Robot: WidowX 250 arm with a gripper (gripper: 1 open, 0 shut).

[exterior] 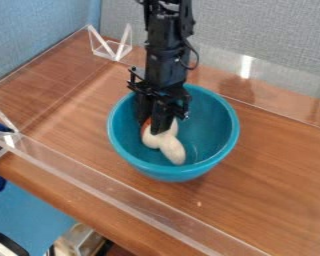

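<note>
A teal bowl (210,140) rests on the wooden table. Inside it lies a pale, mushroom-like object (170,144) with a reddish part at its upper left. My black gripper (152,118) reaches down into the bowl from above, its fingers closed on the upper end of that object. The fingertips are dark and partly hidden against each other.
The wooden table (256,200) is clear to the right and at the back left. Clear barriers run along its edges, with white brackets (109,45) at the back left. A blue floor area and several items lie off the front left edge.
</note>
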